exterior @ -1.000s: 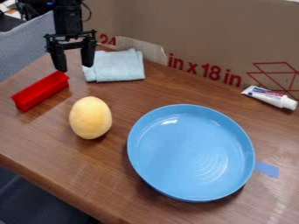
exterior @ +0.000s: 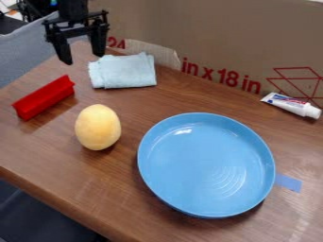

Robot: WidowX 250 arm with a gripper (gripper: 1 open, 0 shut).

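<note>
My black gripper [exterior: 79, 51] hangs at the top left with its fingers spread open and nothing between them, above the back left of the wooden table, just left of a folded light blue cloth [exterior: 124, 71]. A red oblong block [exterior: 44, 97] lies at the left. A pale yellow rounded object [exterior: 97, 127] sits left of centre. A large blue plate [exterior: 206, 164] fills the front right. A white toothpaste-like tube [exterior: 290, 105] lies at the back right.
A cardboard box wall [exterior: 228, 38] closes the back. A small blue tape piece [exterior: 288, 181] is right of the plate. The table's middle is clear; its front left edge drops off to a dark area.
My gripper has shifted very slightly to the left and up; the objects on the table stay where they were.
</note>
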